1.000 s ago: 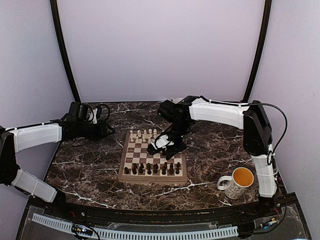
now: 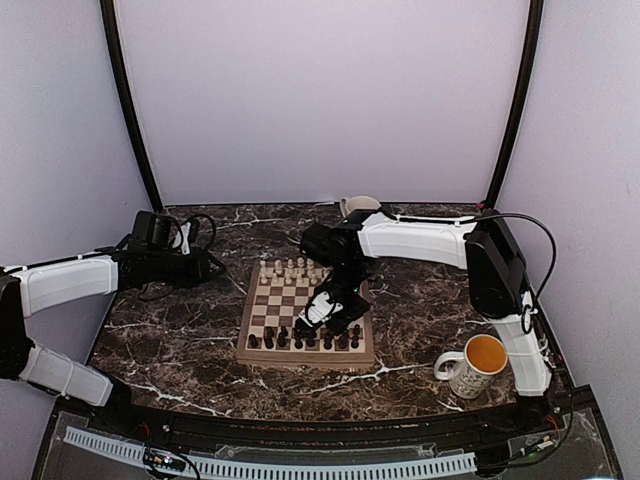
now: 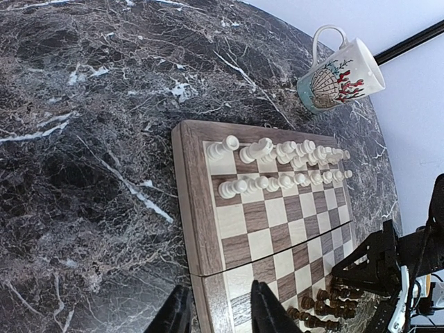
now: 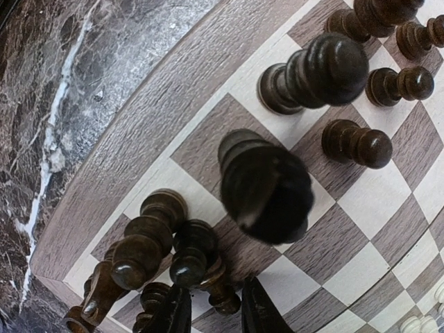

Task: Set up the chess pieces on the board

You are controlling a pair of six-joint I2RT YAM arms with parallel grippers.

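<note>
The wooden chessboard [image 2: 270,300] carries white pieces [image 3: 229,146] along its far side and dark pieces [image 2: 283,338] along its near side. My left gripper is left of the board above bare marble, fingers apart with nothing between them. My right gripper is low over the dark pieces, fingers apart; a small dark pawn [image 4: 223,297] shows beyond them, and I cannot tell whether it lies between them. Tall dark pieces [image 4: 263,194] stand close by in the right wrist view.
A white mug [image 2: 478,370] with orange inside stands at the front right. Another mug [image 3: 343,76] is behind the board. The marble table [image 2: 170,340] is clear at front left.
My right gripper has moved toward the near row of dark pieces, down and slightly left in the top view.
</note>
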